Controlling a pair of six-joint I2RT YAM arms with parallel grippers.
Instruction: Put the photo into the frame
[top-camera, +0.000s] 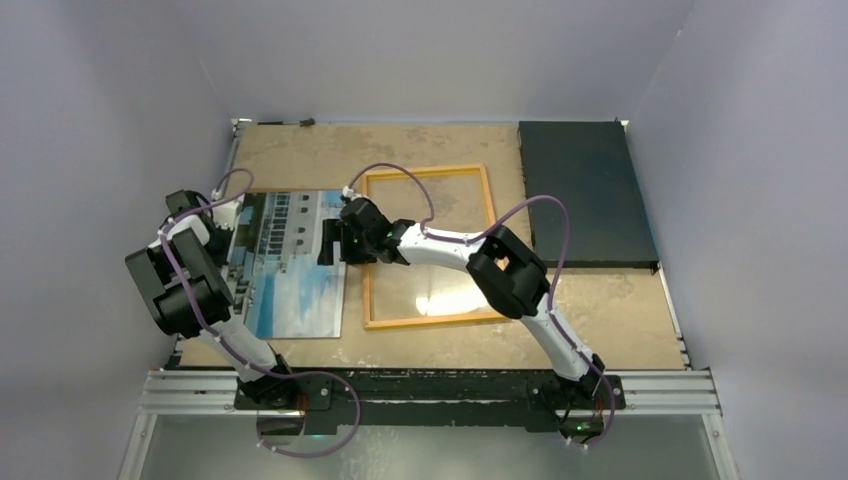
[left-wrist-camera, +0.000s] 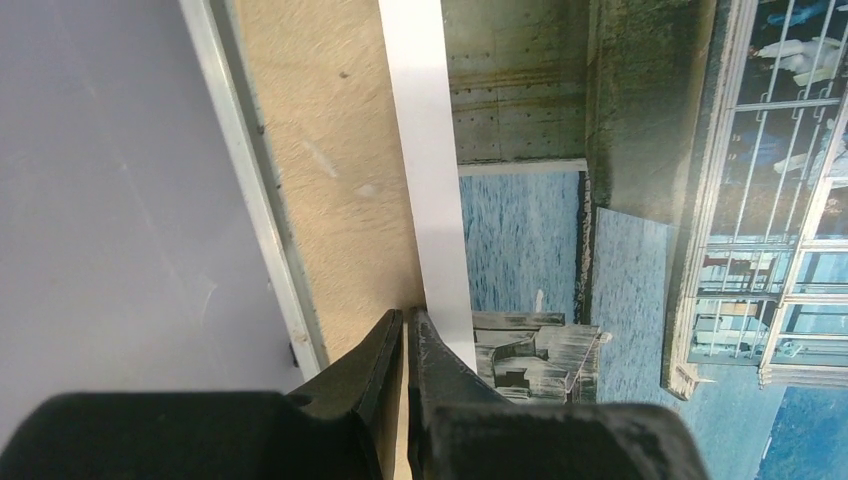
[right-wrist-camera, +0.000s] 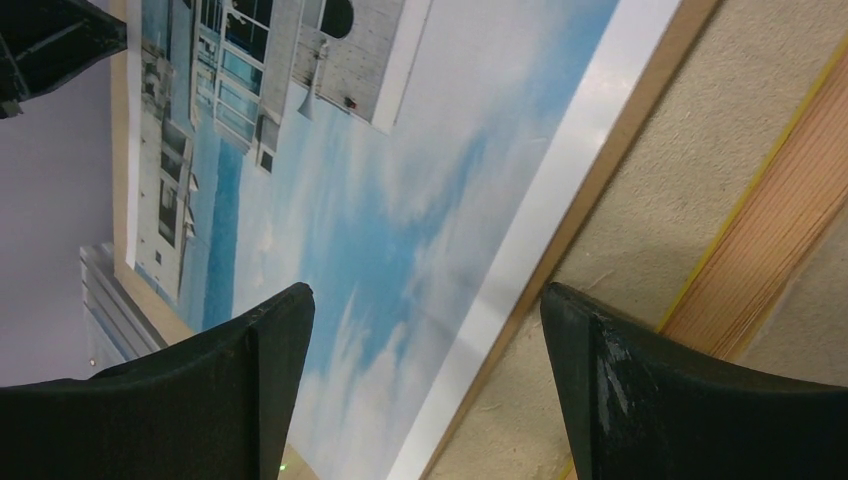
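Note:
The photo (top-camera: 303, 300), a white-bordered picture of buildings and blue tones, lies flat on the left part of the table. A thin brown board edge (right-wrist-camera: 590, 190) shows along its right border. The wooden frame (top-camera: 430, 323) with its clear pane lies to the right, a narrow gap apart. My left gripper is shut at the photo's left border (left-wrist-camera: 432, 180), one finger against that edge and nothing visible between the fingers. Over the photo's right border, my right gripper stands open, one finger above the picture and the other outside the border.
A black flat panel (top-camera: 585, 195) occupies the back right of the table. Metal rails (left-wrist-camera: 250, 190) and grey walls close in the left side, near my left gripper. Tabletop (top-camera: 610, 320) is bare at the front right.

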